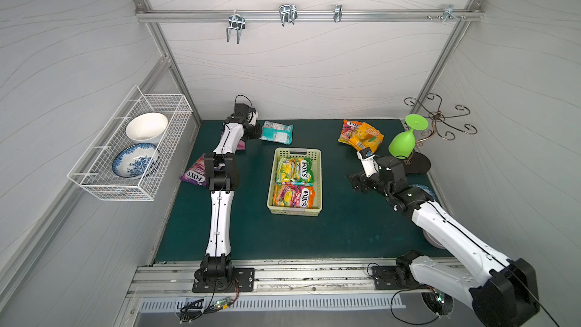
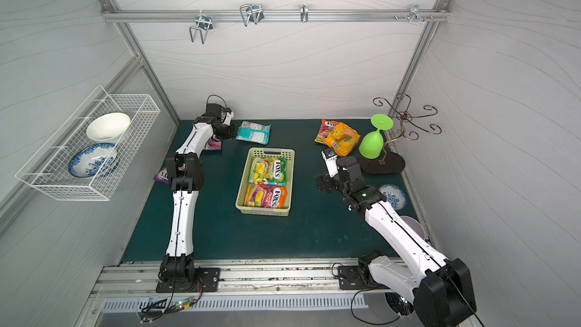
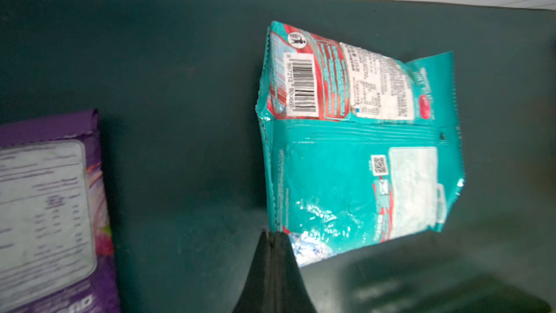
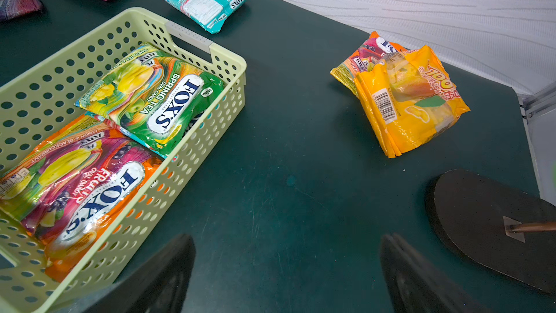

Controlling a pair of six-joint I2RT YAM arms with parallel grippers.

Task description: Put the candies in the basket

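Observation:
Two candy bags, a green-yellow one [image 4: 165,95] and a pink-orange one [image 4: 95,182], lie inside the pale green basket [image 4: 223,104]. A teal bag [image 3: 353,191] lies back side up behind the basket. My left gripper is shut at the teal bag's near left corner; no part of the bag shows clearly between its fingers. Purple bags lie to the left, one [image 3: 46,214] beside that gripper and another [image 1: 195,172] partly behind the arm. At the back right a yellow bag [image 4: 414,101] overlaps a red-orange bag [image 4: 370,55]. My right gripper hangs open and empty right of the basket.
A dark stand base [image 4: 492,226] with a green goblet [image 1: 402,143] is at the right, a patterned plate [image 2: 393,196] nearer the front. On the left wall hangs a wire rack [image 1: 90,175] with bowls. The table between basket and right arm is clear.

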